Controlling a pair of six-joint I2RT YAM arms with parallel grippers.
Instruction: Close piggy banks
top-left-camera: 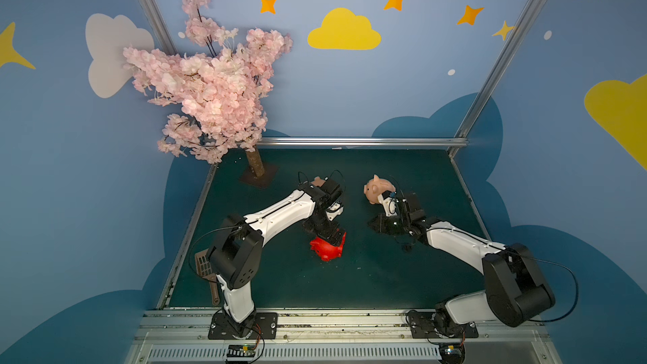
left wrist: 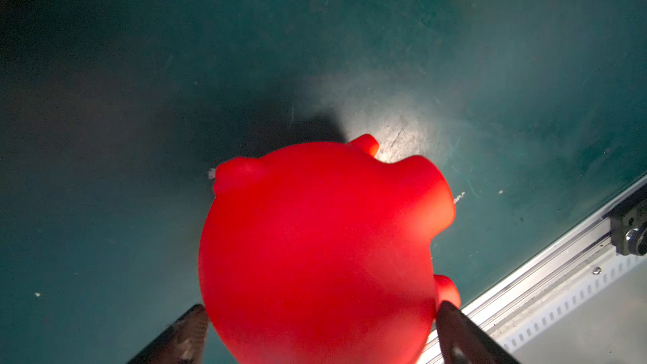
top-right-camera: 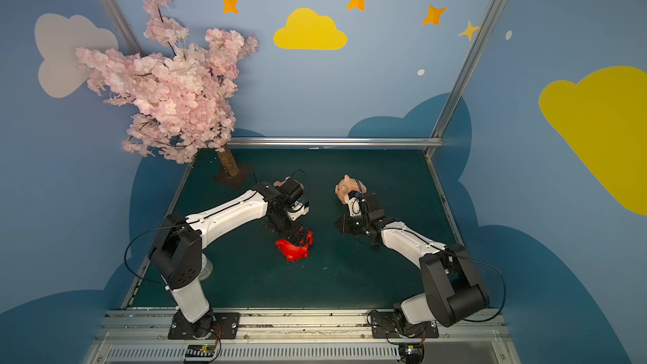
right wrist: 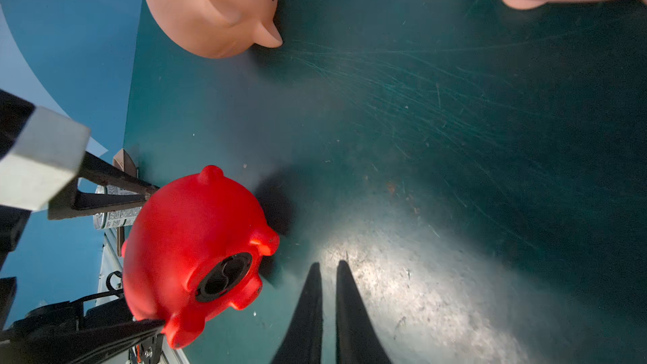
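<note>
A red piggy bank (left wrist: 316,249) is between the spread fingers of my left gripper, which stands open around it. In the right wrist view its underside faces my right gripper, and a dark round stopper (right wrist: 223,276) shows in the belly; how firmly it is seated I cannot tell. My right gripper is shut, nothing visible between its tips, and clear of the red pig. Two pink piggy banks stand farther back: one (top-left-camera: 379,190) beyond the right gripper, another (right wrist: 209,10) partly hidden behind the left arm in the top views.
The blossom tree (top-left-camera: 254,161) rises at the back left. A brown slotted turner (top-left-camera: 205,271) lies by the left edge, and a can (right wrist: 121,205) shows behind the left fingers. Green floor is free at the front right and between the two arms.
</note>
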